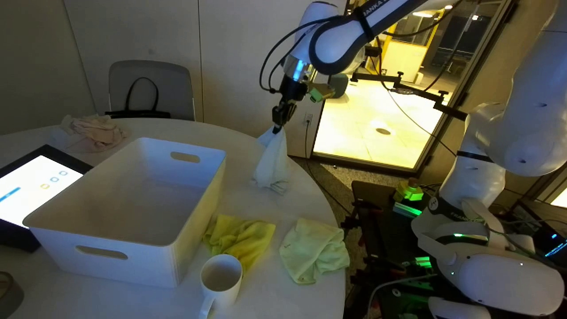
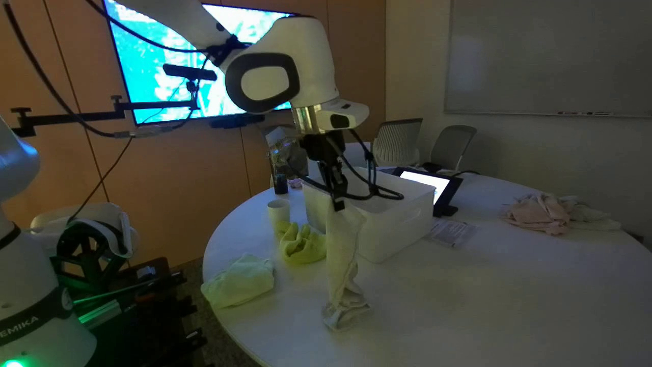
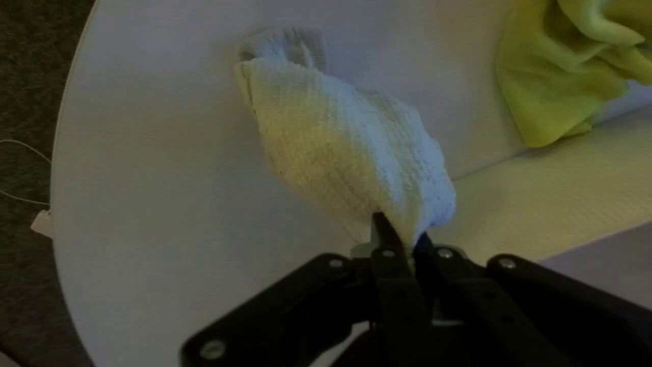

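A white cloth [image 1: 272, 162] hangs from my gripper [image 1: 277, 129], which is shut on its upper end. In exterior view 2 the cloth [image 2: 342, 263] drops in a long fold, its bunched lower end at or just above the tabletop; I cannot tell if it touches. Seen from the wrist, the cloth [image 3: 342, 134] runs up out of the black fingers [image 3: 383, 235]. A white bin [image 1: 199, 223], open and empty inside, stands to the left of the cloth in exterior view 1. A yellow cloth [image 1: 242, 238] and a pale green cloth [image 1: 313, 250] lie crumpled nearby.
A white mug [image 1: 221, 282] stands by the bin's near corner. Behind the bin are a lit tablet [image 1: 32, 186] and a pinkish cloth [image 1: 98, 133]. The round table [image 2: 477, 306] has wide bare room at the right in exterior view 2.
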